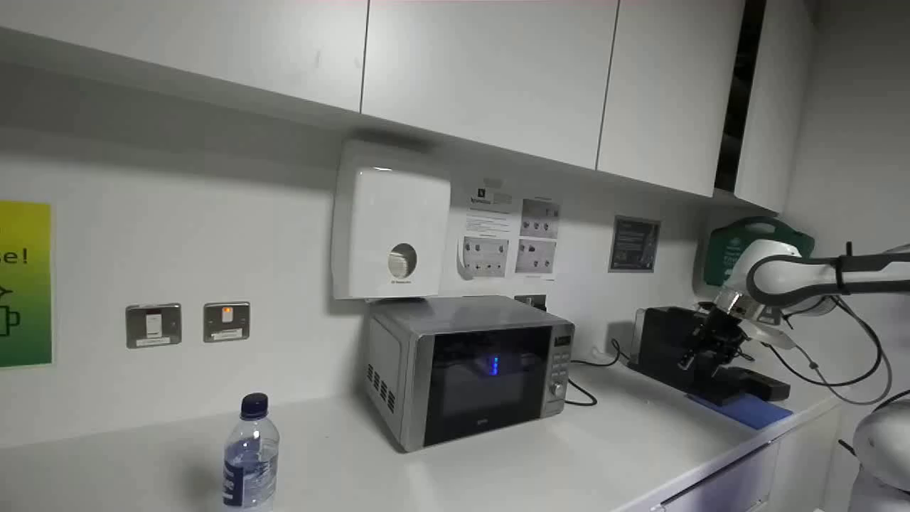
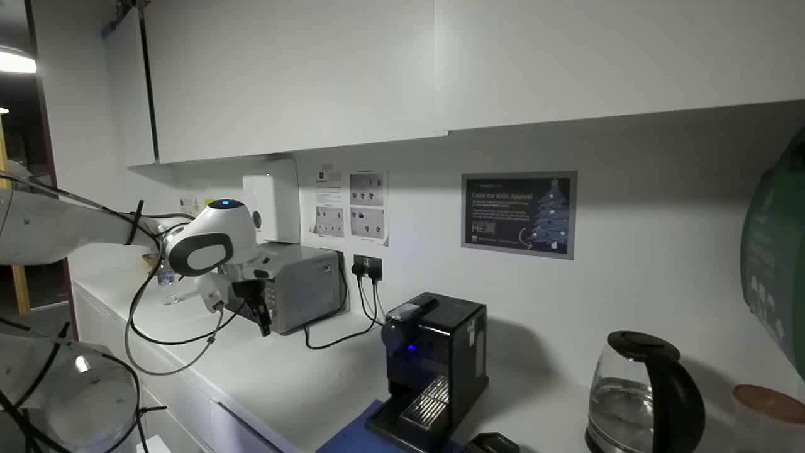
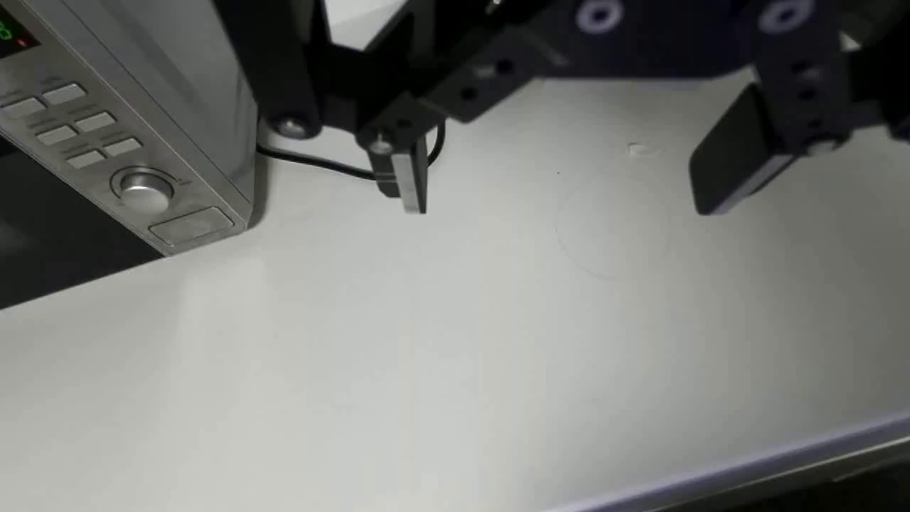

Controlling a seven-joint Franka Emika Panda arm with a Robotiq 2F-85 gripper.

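Note:
My gripper stands open over the white counter [image 3: 409,358], with nothing between its fingers. Left of it in the wrist view is the silver microwave [image 3: 196,77], its knob [image 3: 143,191] and buttons facing the front. The microwave door [image 1: 482,384] looks shut in exterior view 1. In exterior view 2 my gripper [image 2: 262,321] points down near the microwave's [image 2: 305,283] right side, above the counter. A black coffee machine [image 2: 438,362] stands farther along, on a blue mat [image 2: 347,434].
A clear bottle with a dark cap [image 1: 252,461] stands left of the microwave. Beyond the coffee machine sits a glass kettle [image 2: 626,400]. Black cables [image 2: 339,343] lie on the counter behind my gripper. White cupboards [image 1: 486,77] hang overhead. The counter below my gripper is bare.

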